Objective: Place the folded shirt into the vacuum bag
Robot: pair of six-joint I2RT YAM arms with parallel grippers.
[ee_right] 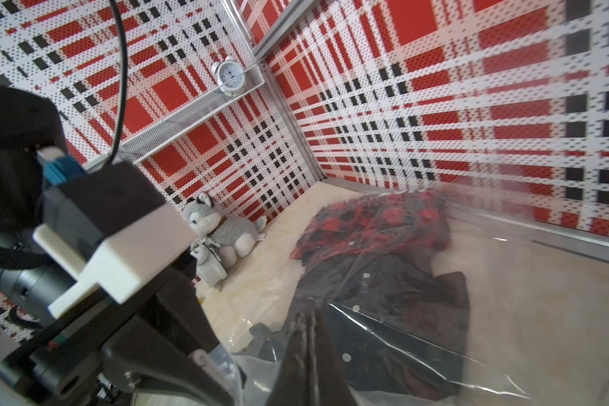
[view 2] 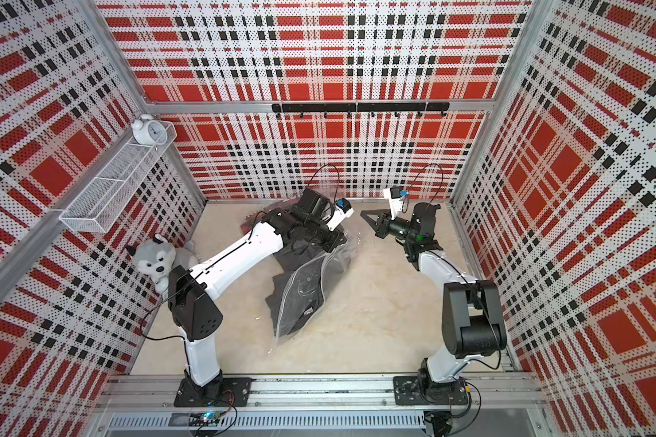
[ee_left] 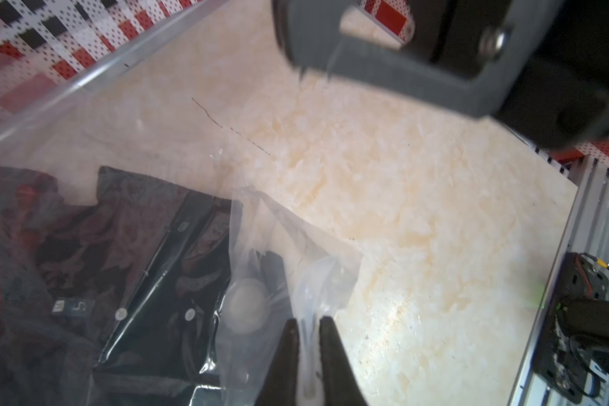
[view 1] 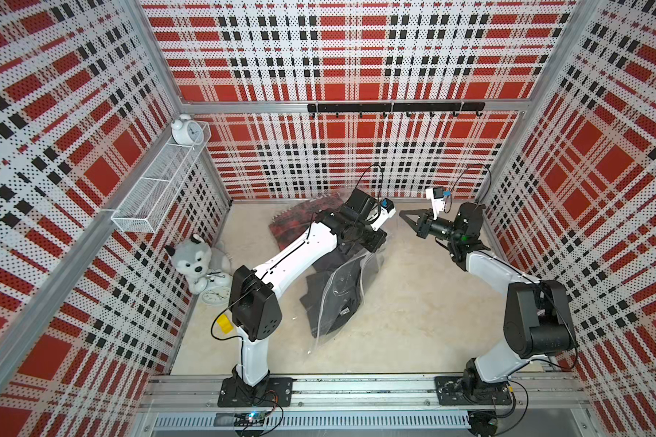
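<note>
The clear vacuum bag [view 1: 348,284] lies in the middle of the table with the dark grey and red plaid shirt [ee_right: 379,270] under or inside it; through the film I cannot tell which. In the left wrist view, my left gripper is shut on a pinched piece of the bag's clear film, the bag draping down around it. My right gripper is shut, with nothing visible between its fingers, a short way to the right of the left one. In the top left view the left arm covers part of the shirt.
At the left stand a grey plush husky [view 1: 191,260] and a white clock [view 1: 217,292], near a yellow block [view 1: 224,323]. A wire shelf [view 1: 153,191] hangs on the left wall. The table's right half [view 1: 422,306] is clear.
</note>
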